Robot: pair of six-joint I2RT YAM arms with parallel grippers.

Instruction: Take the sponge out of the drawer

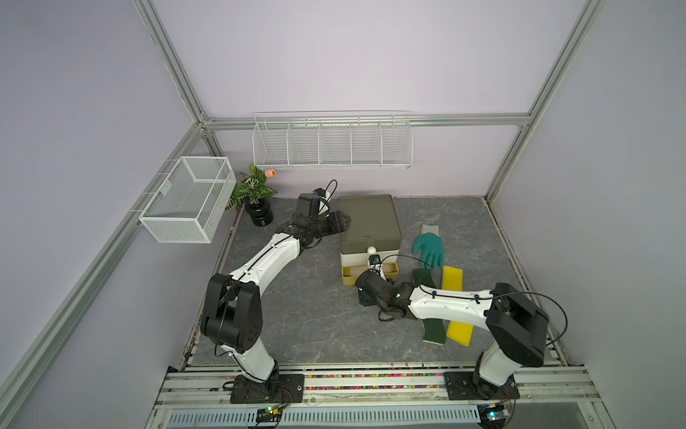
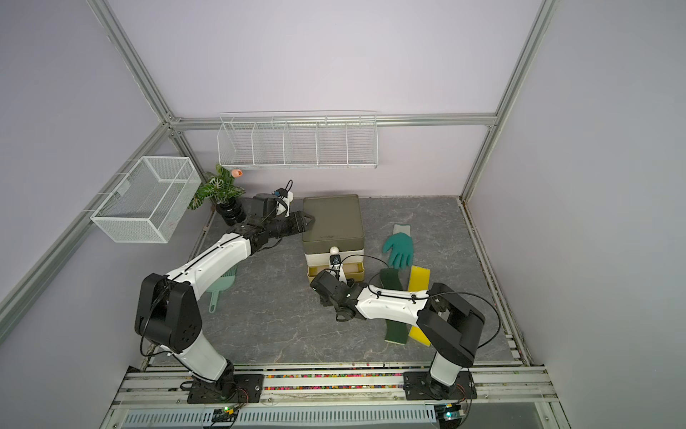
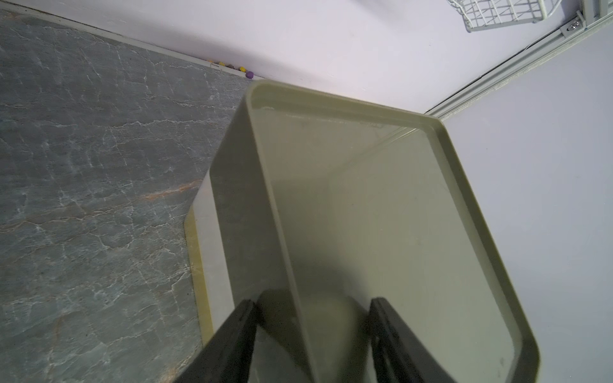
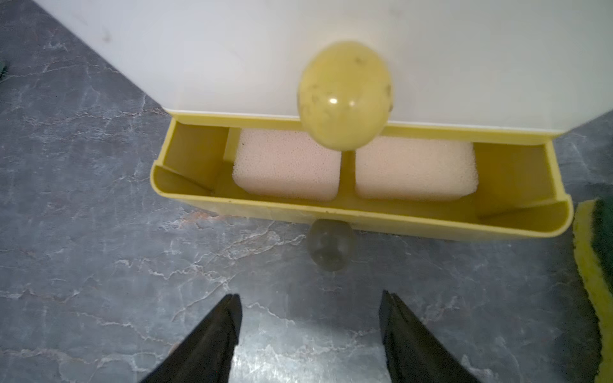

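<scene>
The bottom yellow drawer of a small cabinet stands pulled out. In the right wrist view it holds two pale sponges, a left sponge and a right sponge, side by side with a gap between them. My right gripper is open, empty, and in front of the drawer, its fingers apart on the near side of the grey drawer knob. At the cabinet's upper left edge, my left gripper is open, its fingers spread to either side of that edge; whether they touch it is unclear.
A yellow knob juts out over the drawer. Right of the cabinet lie a teal glove, a green pad and a yellow sponge. A potted plant stands back left. The front left table is bare except for a green dustpan-like tool.
</scene>
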